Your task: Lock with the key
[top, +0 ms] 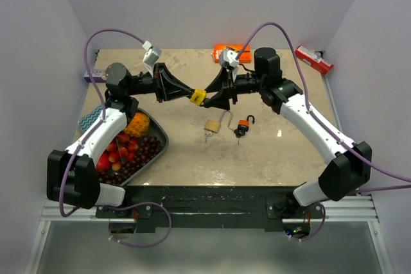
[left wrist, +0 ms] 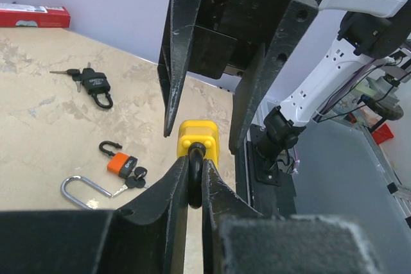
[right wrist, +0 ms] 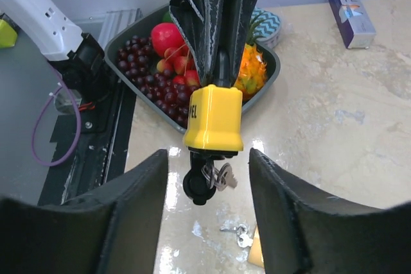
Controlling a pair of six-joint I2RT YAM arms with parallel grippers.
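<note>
A yellow padlock (top: 198,97) hangs in the air above the table, its black shackle (left wrist: 196,181) clamped in my left gripper. In the right wrist view the padlock body (right wrist: 215,119) points its keyed end toward my right gripper. A black-headed key (right wrist: 199,185) sticks out of that end, with small silver keys (right wrist: 222,176) dangling beside it. My right gripper is open, one finger (right wrist: 144,184) on each side of the key, with gaps visible on both sides. From the left wrist view, its fingertips (left wrist: 236,142) flank the yellow body.
Below lie a brass padlock (top: 212,126) with a long shackle and an orange padlock (left wrist: 122,165) with keys. A black padlock (left wrist: 96,83) rests farther off. The fruit basket (top: 162,131) stands at the left; boxes (top: 232,53) line the back.
</note>
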